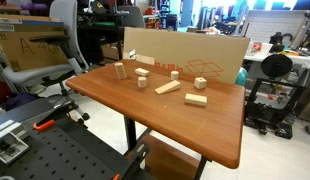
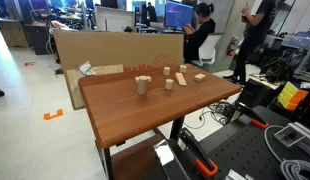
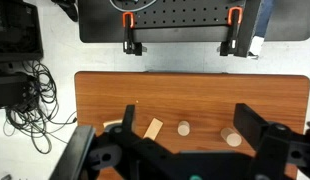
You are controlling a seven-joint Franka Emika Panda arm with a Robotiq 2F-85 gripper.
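Several pale wooden blocks lie spread over the brown table. In exterior view 1, an upright block point(image 1: 121, 71) stands towards the left, a flat strip point(image 1: 169, 87) lies near the middle, and a rectangular block point(image 1: 196, 99) sits towards the right. A taller round piece point(image 2: 144, 85) stands out in exterior view 2. From the wrist view, my gripper is high above the table, its dark fingers point(image 3: 128, 118) wide apart with nothing held. Below it show the strip point(image 3: 153, 129), a small round piece point(image 3: 184, 128) and a larger round one point(image 3: 231, 136). Neither exterior view shows the gripper.
A cardboard panel point(image 1: 185, 48) stands along the table's far edge. The brown tabletop point(image 3: 190, 90) is bare along the side nearest the black base surface point(image 3: 185, 25). Cables point(image 3: 40, 105) lie on the floor beside it. Two people are in the background of exterior view 2.
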